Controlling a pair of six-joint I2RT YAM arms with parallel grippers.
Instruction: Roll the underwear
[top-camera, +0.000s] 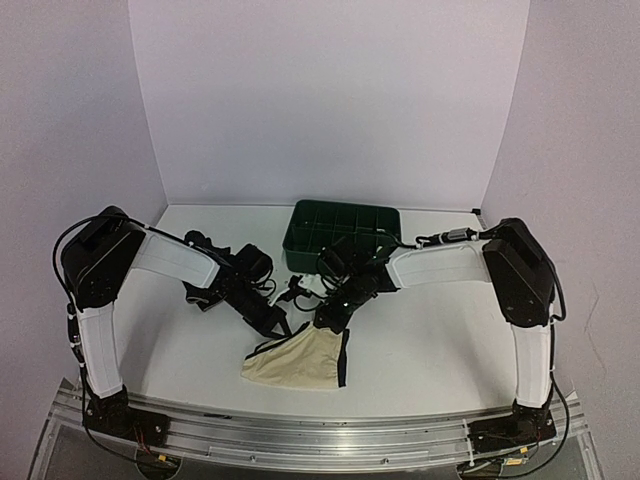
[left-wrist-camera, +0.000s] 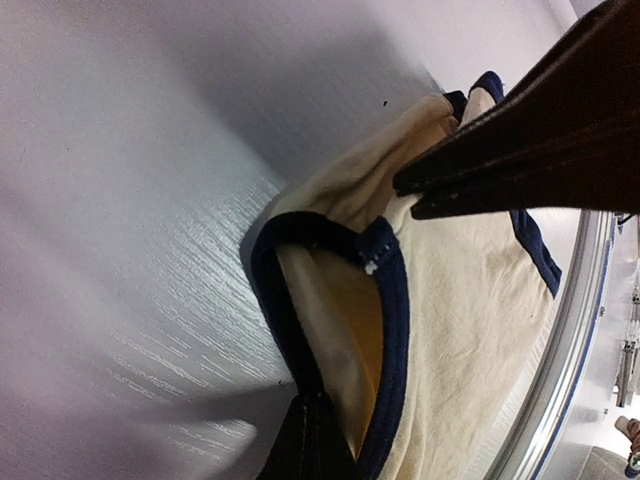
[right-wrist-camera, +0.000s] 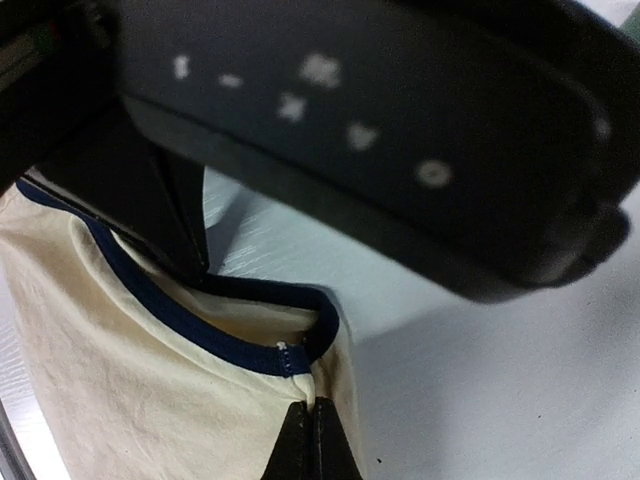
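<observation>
Cream underwear with navy trim is held by both grippers at the front of the table. In the left wrist view my left gripper is shut on its navy-edged band at the bottom, with a fold of yellowish inside showing. The other gripper's dark fingers reach over the cloth's upper part and meet a pinch of cream fabric. In the right wrist view my right gripper is shut on the edge just below a white-stitched spot in the navy waistband; the left gripper's dark finger stands behind that band.
A green divided bin sits at the back centre, close behind the arms. A dark item lies at the left, under the left arm. The table is clear at the right. A metal rail runs along the front edge.
</observation>
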